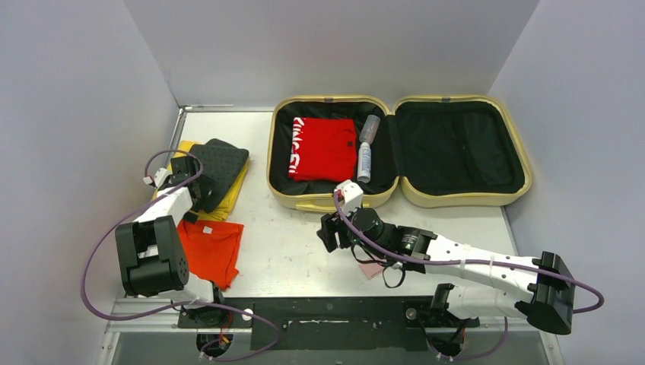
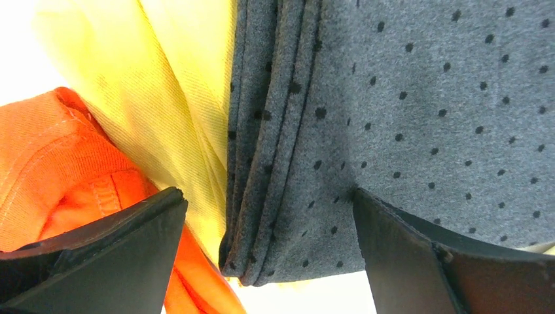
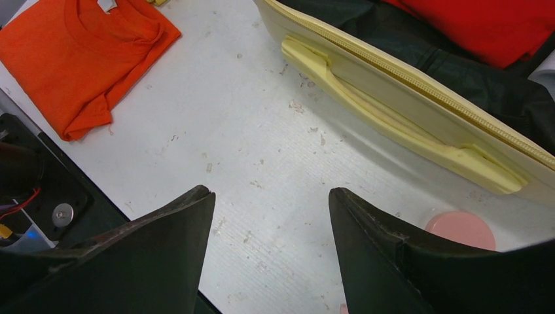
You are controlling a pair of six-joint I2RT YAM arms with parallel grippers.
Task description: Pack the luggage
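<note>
A folded dark grey dotted garment (image 1: 220,169) rests on folded yellow cloth (image 1: 236,188) at the table's left. My left gripper is open above the dark garment's folded edge, its fingers spread to either side of that edge; whether they touch it I cannot tell. An orange shirt (image 1: 210,247) lies just in front of the yellow cloth. The suitcase (image 1: 304,201) stands wide open at the back, a red shirt (image 1: 335,148) and a white bottle (image 1: 364,163) in its left half. Over bare table my right gripper is part open, with nothing between its fingers.
The suitcase lid half (image 1: 462,148) lies empty at right. Its pale yellow handle (image 3: 399,124) sticks out toward my right gripper. A pink disc (image 3: 461,229) is near the suitcase's front. Between the orange shirt and the right arm the table (image 1: 281,251) is bare.
</note>
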